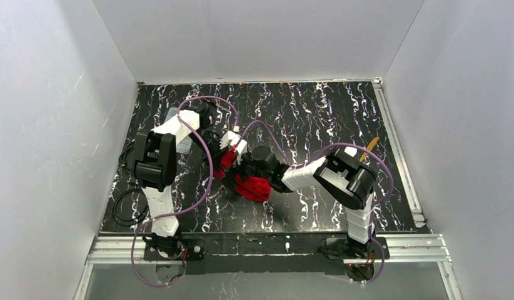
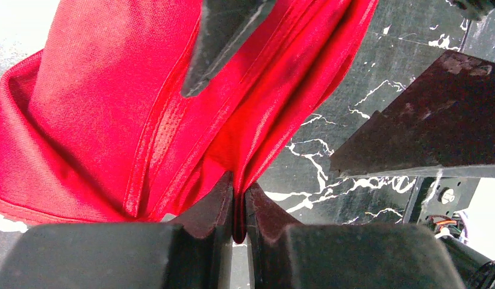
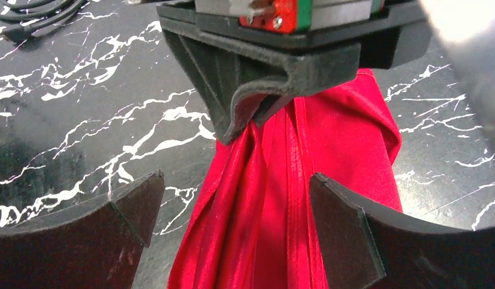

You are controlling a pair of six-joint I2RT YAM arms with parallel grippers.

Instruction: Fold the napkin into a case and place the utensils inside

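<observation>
The red napkin (image 1: 254, 190) is bunched into loose pleats near the middle-left of the table. In the left wrist view my left gripper is shut on a pinched ridge of the napkin (image 2: 100, 120); the right wrist view shows the same pinch at its top. My right gripper stands open low over the pleated napkin, fingers either side of the folded edge, close to my left gripper. The white utensil (image 1: 350, 150) and an orange utensil (image 1: 371, 147) lie at the right, partly behind the right arm.
Black cables (image 1: 126, 209) and a grey object (image 1: 182, 147) lie at the left edge beside the left arm. The back and back-right of the marble table are clear.
</observation>
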